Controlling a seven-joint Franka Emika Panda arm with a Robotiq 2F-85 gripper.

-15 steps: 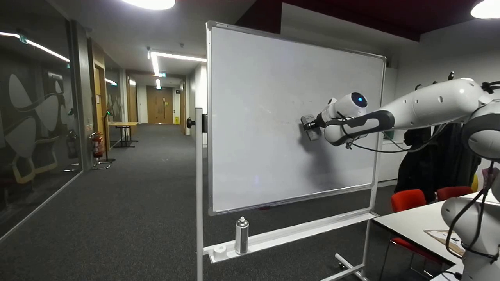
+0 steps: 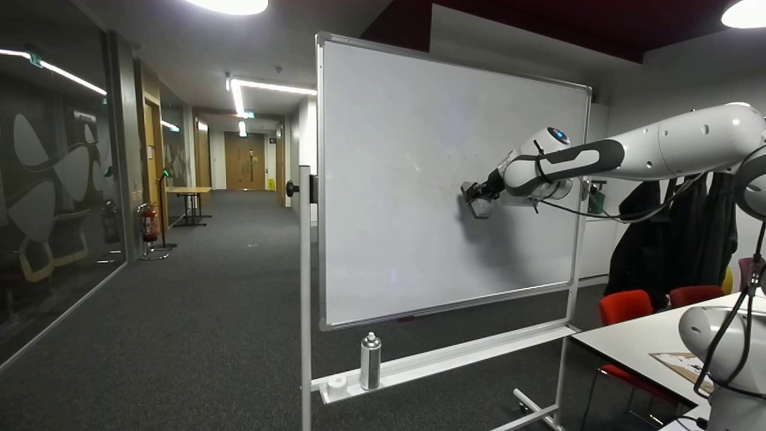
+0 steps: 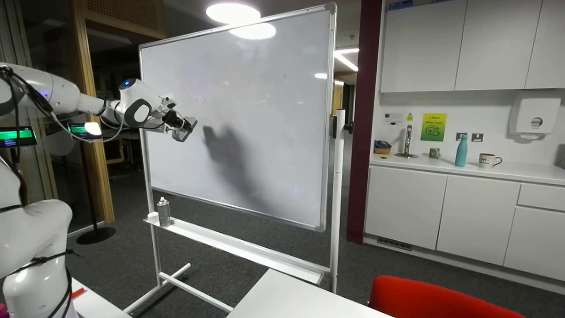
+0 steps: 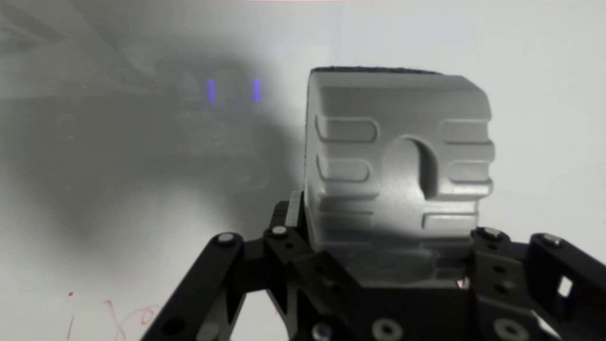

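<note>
My gripper is shut on a grey eraser (image 4: 392,165), whose ribbed, notched back shows between the black fingers in the wrist view. A dark pad edge runs along the eraser's top and left side. Beyond it lies the whiteboard (image 4: 545,142), with red handwriting (image 4: 128,321) at the lower left of that view. From outside, the eraser (image 2: 480,209) is in front of the right half of the whiteboard (image 2: 395,143). In exterior view 2 the eraser (image 3: 181,132) appears apart from the board surface, its shadow falling to the right.
A spray can (image 2: 370,363) and a white roll (image 2: 337,387) stand on the board's lower tray (image 2: 459,359). A table (image 2: 639,341) and red chairs (image 2: 625,307) are to the right. The board's left half is unobstructed.
My arm's wrist and forearm have shifted up and to the right in exterior view 1.
</note>
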